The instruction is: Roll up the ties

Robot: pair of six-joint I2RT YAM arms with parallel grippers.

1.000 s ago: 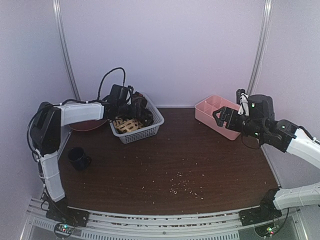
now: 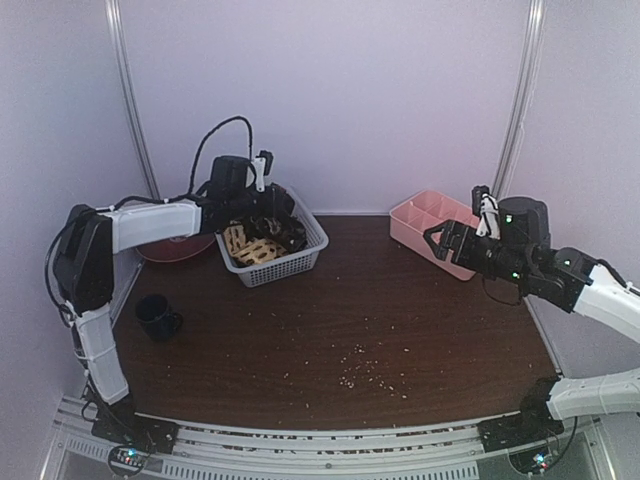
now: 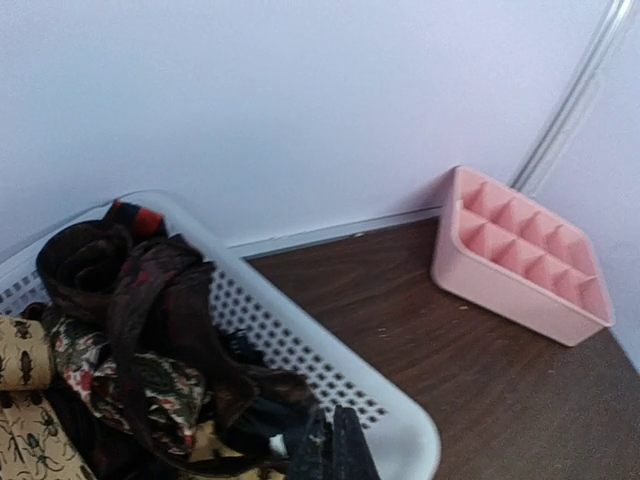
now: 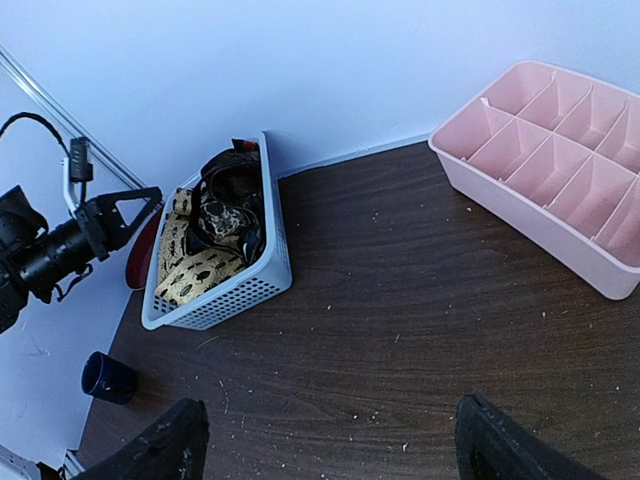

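Several ties lie heaped in the light grey basket point(image 2: 283, 267). In the left wrist view I make out dark patterned ties point(image 3: 170, 300), a floral one point(image 3: 155, 390) and a tan tie with insect prints point(image 3: 35, 430). My left gripper is over the basket near its rim, its fingertips together with no tie visible between them. My right gripper point(image 2: 443, 238) hangs by the pink divided box point(image 3: 525, 305), far from the basket. Its dark fingers point(image 4: 500, 445) stand wide apart and nothing is between them. The compartments visible in the pink box look empty.
A dark mug point(image 2: 158, 317) stands at the left of the table, and a red dish point(image 2: 172, 249) sits behind it, partly hidden by the left arm. Small pale specks point(image 2: 360, 368) lie scattered at the front. The brown tabletop point(image 2: 340, 310) between basket and box is clear.
The right arm barely moved. The basket and box stayed put.
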